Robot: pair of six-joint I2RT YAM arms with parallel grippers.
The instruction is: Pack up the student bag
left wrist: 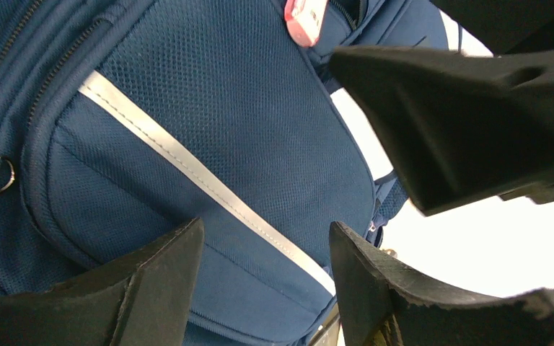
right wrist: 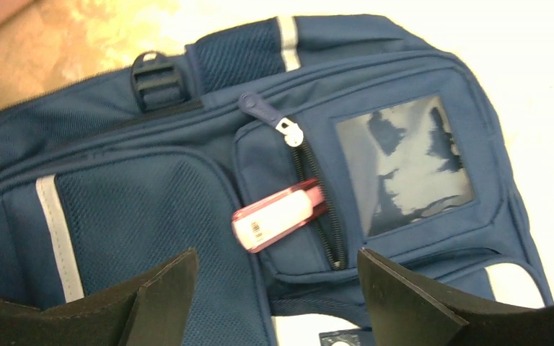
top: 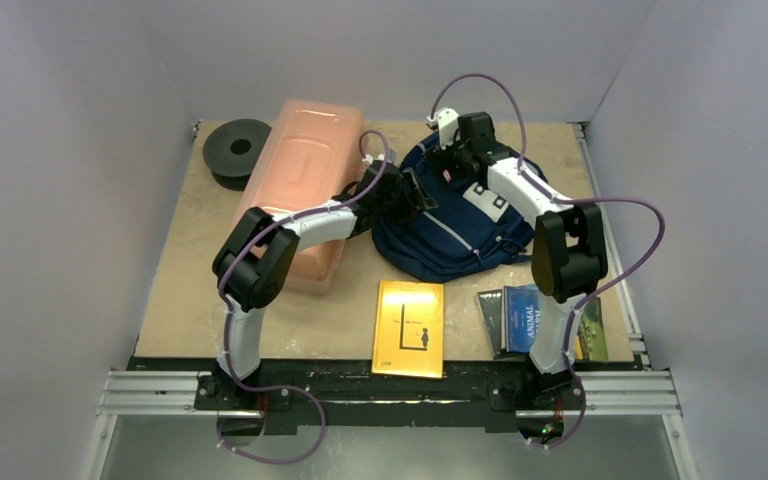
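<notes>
The navy backpack (top: 440, 240) lies at the back centre. In the right wrist view a pink-and-red object (right wrist: 273, 218) sticks out of a small zipped pocket (right wrist: 404, 166), its zipper pull (right wrist: 260, 108) at the top. My right gripper is open above this pocket, nothing between its fingers. My left gripper hovers over the front panel with its white strip (left wrist: 187, 166), left of that pocket in the top view, fingers apart and empty; the right gripper fills the upper right of the left wrist view.
A pink plastic box (top: 295, 170) and a dark spool (top: 228, 150) stand at left. A yellow book (top: 408, 325) lies at the front centre, more books (top: 521, 320) at front right. Table is clear at front left.
</notes>
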